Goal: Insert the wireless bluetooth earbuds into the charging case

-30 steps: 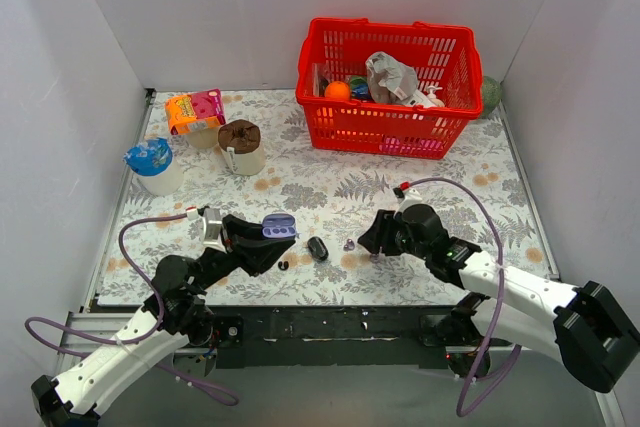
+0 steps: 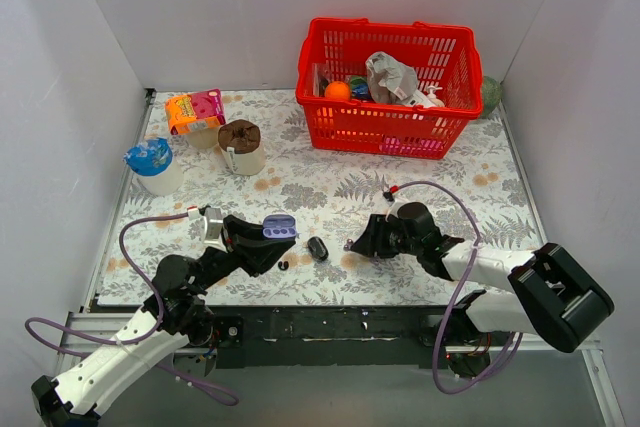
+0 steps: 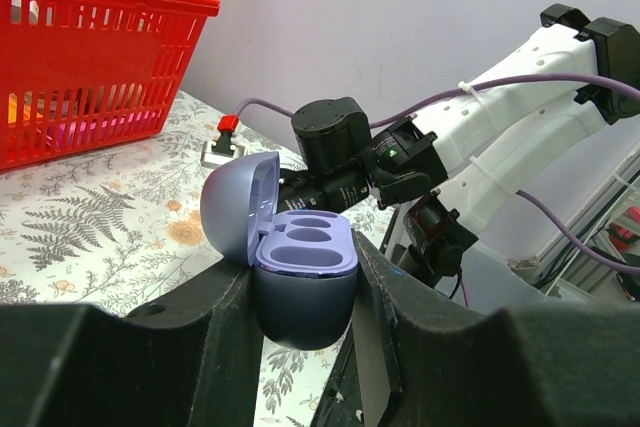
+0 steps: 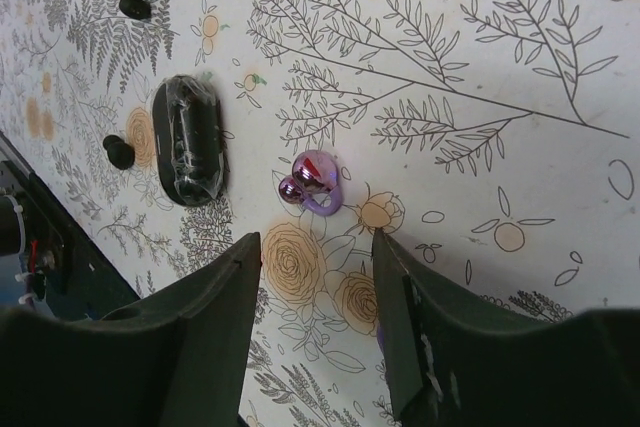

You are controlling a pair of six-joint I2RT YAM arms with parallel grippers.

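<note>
A lavender charging case (image 3: 305, 277) with its lid raised is pinched between the fingers of my left gripper, held above the table; its earbud slots look empty. On the patterned tabletop lies a shiny purple earbud (image 4: 314, 183), just ahead of my right gripper. Those fingers stand apart and nothing is between them. A bit of another purple thing shows at the edge of the right finger (image 4: 405, 327), mostly hidden behind it. In the top view the case (image 2: 280, 228) is left of the earbud (image 2: 349, 245).
A black case (image 2: 317, 249) lies between the two grippers. Black earbuds (image 4: 118, 152) rest near it. The red basket (image 2: 390, 132) fills the back; tubs and a snack packet (image 2: 195, 111) stand back left. Open tabletop lies in the middle.
My right gripper has moved left and slightly down, closer to the purple earbud, its arm swinging along. The left arm and the case have stayed put.
</note>
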